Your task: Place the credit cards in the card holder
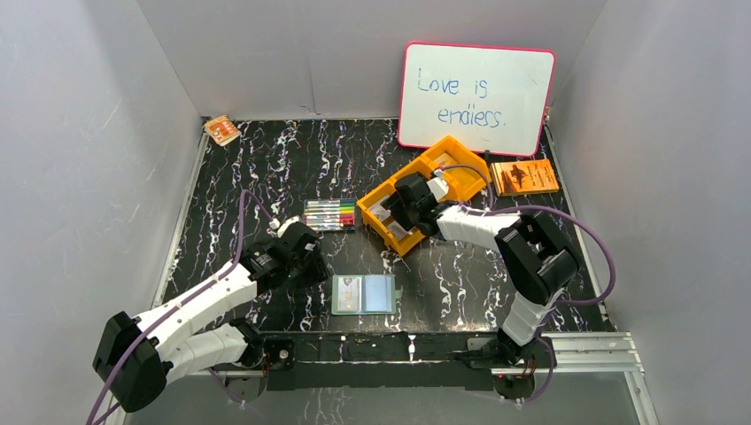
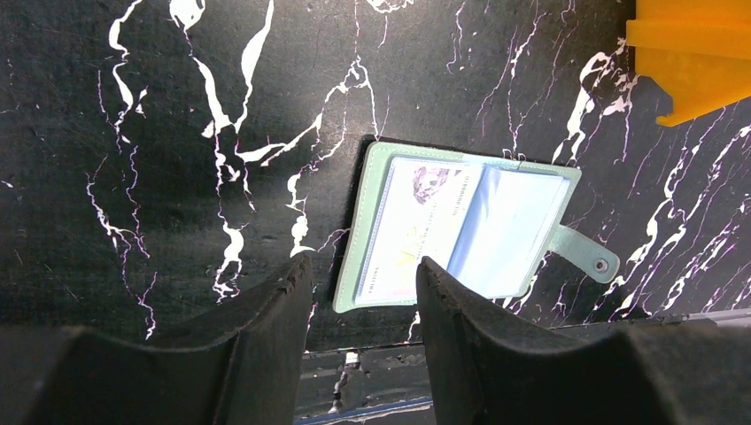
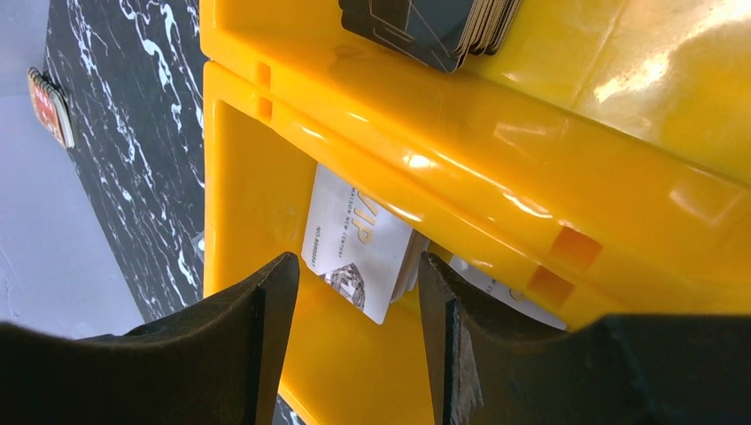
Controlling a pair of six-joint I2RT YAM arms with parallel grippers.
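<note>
The card holder point(image 2: 359, 221) lies spread on the table with clear sleeves and a snap strap; a printed card or sheet shows in its left sleeve. My left gripper hovers to the left of it, fingers apart, nothing between them. In the right wrist view, a stack of white VIP cards point(image 3: 356, 235) rests in a compartment of the yellow box point(image 3: 239, 186). My right gripper is over that compartment, open around the near end of the stack, with no clear contact visible. Dark cards point(image 3: 416, 27) occupy the neighbouring compartment.
A pack of coloured markers point(image 1: 329, 215) sits left of the box. An orange book point(image 1: 525, 177) is to the right of it and a whiteboard point(image 1: 476, 97) is behind it. Small orange cards point(image 1: 222, 130) lie in the far left corner. Box walls rise closely around my right gripper.
</note>
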